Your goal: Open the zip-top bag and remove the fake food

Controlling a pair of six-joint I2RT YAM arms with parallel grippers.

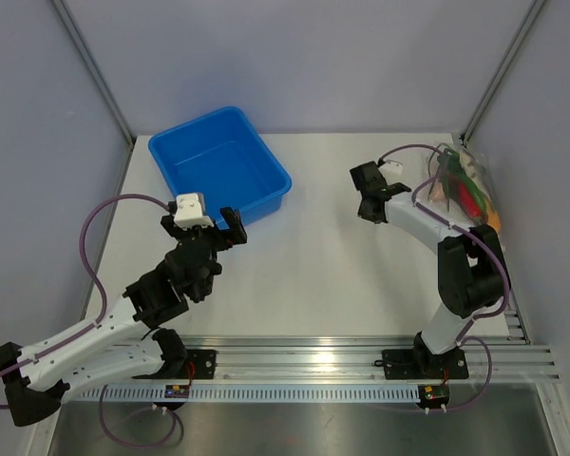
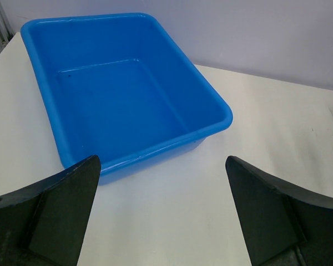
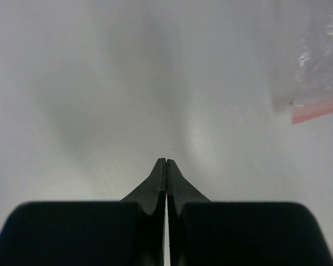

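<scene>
The zip top bag (image 1: pixel 465 190) with green, red and orange food inside lies at the right end of the table in the top view, partly behind my right arm. My right gripper is just left of it, shut with nothing visible between its fingers; the bag's red-edged corner (image 3: pixel 316 109) shows at upper right in the right wrist view. My left gripper hangs open and empty over the left of the table, facing the blue bin.
The empty blue bin (image 1: pixel 218 161) stands at the back left. The white table (image 1: pixel 323 266) is clear in the middle, with grey walls around it.
</scene>
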